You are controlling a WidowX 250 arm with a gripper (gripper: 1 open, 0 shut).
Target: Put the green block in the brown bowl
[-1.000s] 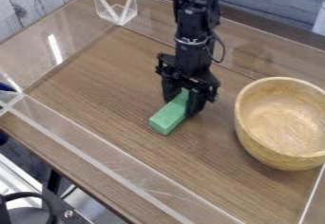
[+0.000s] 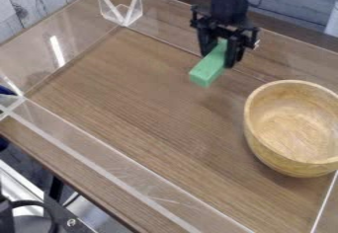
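Observation:
The green block [image 2: 208, 66] hangs from my gripper [image 2: 222, 50], which is shut on its upper end. Its long body slants down and to the left. From this single view I cannot tell exactly how high it is above the table. The brown bowl [image 2: 259, 118], round and light-coloured, stands at the right with its mouth facing up, and the part of its inside that shows is empty. Gripper and block are up and to the left of the bowl, clear of its rim.
A clear plastic bracket [image 2: 121, 7] stands at the back left. The wooden table [image 2: 126, 109] is bare across its middle and left. A clear rail [image 2: 99, 158] edges the front left, with black cables [image 2: 30, 215] beyond it.
Over the last second my gripper has gone up in the view and slightly right, and the green block has gone with it.

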